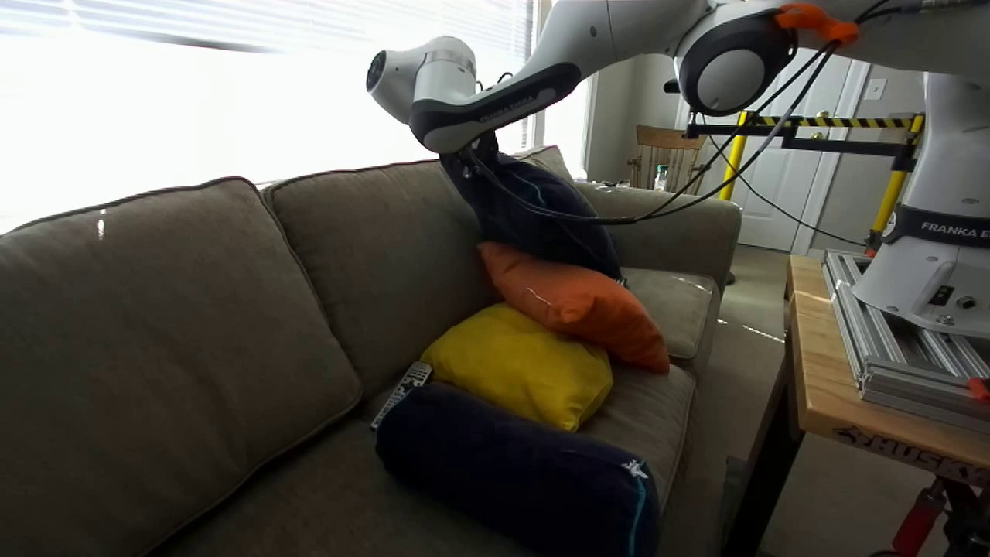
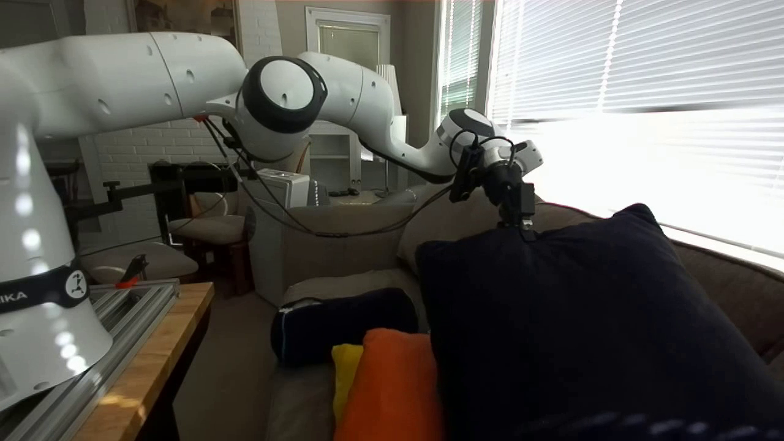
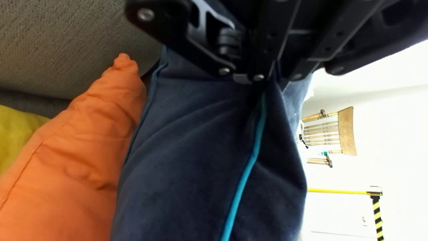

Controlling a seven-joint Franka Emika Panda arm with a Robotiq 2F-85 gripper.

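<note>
A large navy pillow [image 1: 547, 204] with a teal seam stands tilted at the far end of the sofa. My gripper [image 2: 525, 228] is shut on its top edge. In the wrist view the fabric of the navy pillow [image 3: 192, 160] gathers up between the fingers, which are partly hidden in shadow. Leaning beside it is an orange pillow [image 1: 575, 302], and a yellow pillow [image 1: 520, 362] lies against that one. A navy bolster [image 1: 510, 464] rests on the nearer seat, with a white remote [image 1: 401, 394] between it and the backrest.
The sofa's backrest [image 1: 371, 241] runs behind the pillows, under a bright window. Open seat [image 1: 306, 501] lies to the left of the bolster. A wooden table [image 1: 835, 371] carries the arm's base. Loose cables [image 2: 331, 234] hang below the arm.
</note>
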